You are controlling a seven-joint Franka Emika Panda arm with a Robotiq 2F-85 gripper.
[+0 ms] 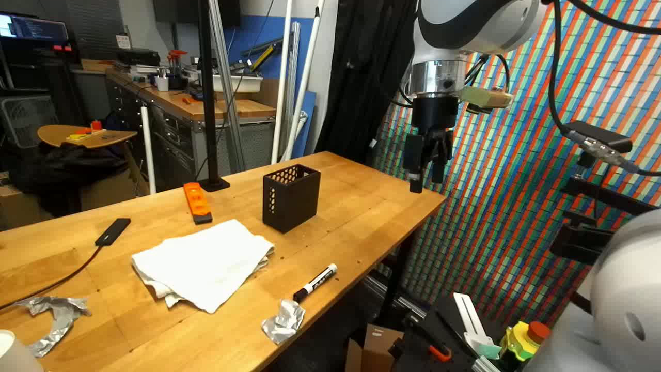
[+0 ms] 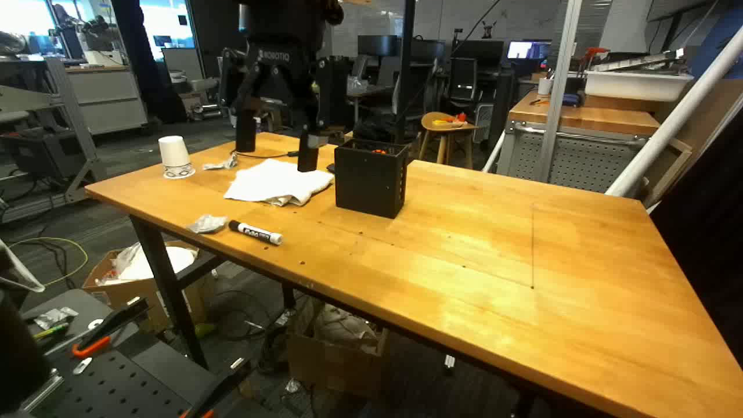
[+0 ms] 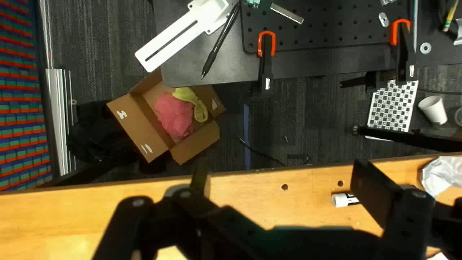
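Note:
My gripper (image 2: pixel 276 150) hangs above the table, its two fingers wide apart with nothing between them. On the wood lies a black-and-white marker (image 1: pixel 314 283), near the front edge. Part of that marker (image 3: pixel 344 199) shows in the wrist view, the rest hidden behind the right finger. A black box with a holed side (image 1: pixel 291 198) stands upright and open-topped at the middle. Beside it is a folded white cloth (image 1: pixel 202 263). An orange-and-black tool (image 1: pixel 197 202) rests near the back edge. Crumpled silver foil (image 1: pixel 283 321) sits by the marker's dark end.
A white paper cup (image 2: pixel 175 157) stands at the table's far end. Close to it lies a curved silver strip (image 1: pixel 57 319). A black device with a cable (image 1: pixel 112 232) lies near the back edge. The table (image 2: pixel 557 278) is otherwise bare beyond the box.

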